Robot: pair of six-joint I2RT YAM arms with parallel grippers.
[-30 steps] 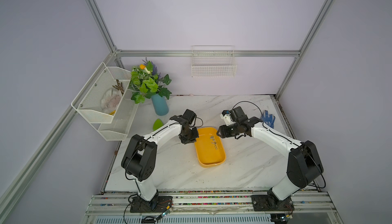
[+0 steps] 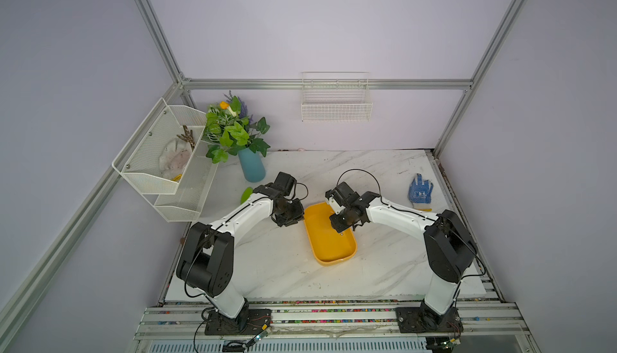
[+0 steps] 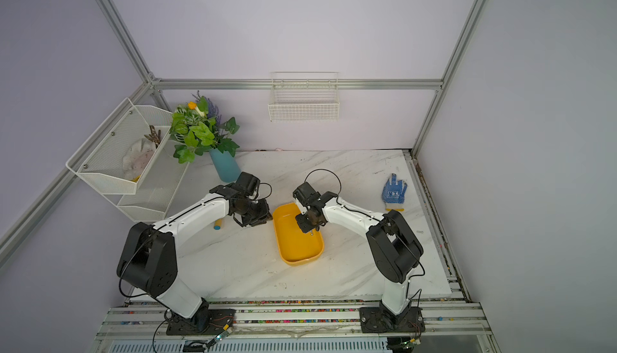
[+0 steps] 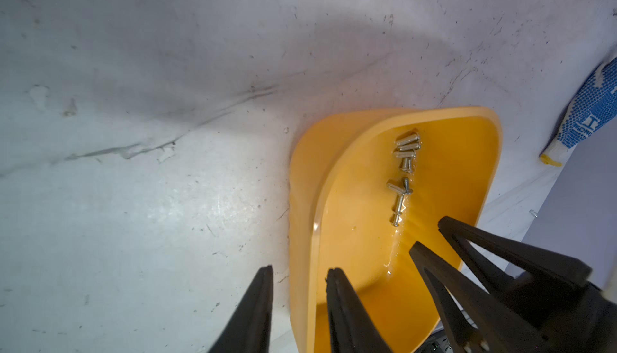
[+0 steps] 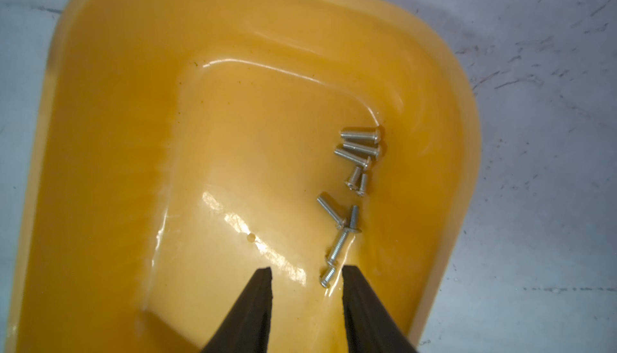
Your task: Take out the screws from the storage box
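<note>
Several silver screws [image 5: 350,153] lie loose on the floor of the orange storage box [image 5: 437,276], in a line near its right wall. In the right wrist view, my right gripper is part open over the box, its gap empty and its tips below the nearest screw. From the left wrist view the screws [image 4: 406,153] show too, in the box's upper part. My left gripper stands part open at the box's left wall, empty. In the top left view, the right gripper [image 2: 335,221] hides most of the screws.
A blue glove [image 2: 421,190] lies at the right. The teal vase with plants [image 2: 251,164] and the white wire shelf [image 2: 192,189] stand at the left. In front of the box, the tabletop [image 2: 289,282] is bare.
The right arm has swung left from beside the box to over it, now covering the screws. My left gripper has backed a little to the left, away from the box's wall.
</note>
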